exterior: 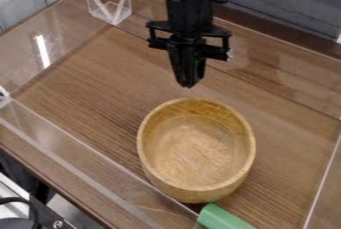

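Note:
My black gripper point(189, 74) hangs from the arm at the top centre, shut, with nothing visible between its fingers. It is above the wooden table, a little behind a large pale yellow bowl point(196, 148), which looks empty. A green cylindrical object point(224, 219) lies at the bottom edge, in front of the bowl's right half and partly out of frame.
The wooden table point(80, 89) is mostly clear left and right of the bowl. A clear plastic rack-like object point(110, 6) stands at the back left. A wall runs along the back, and clear edging lines the near left side.

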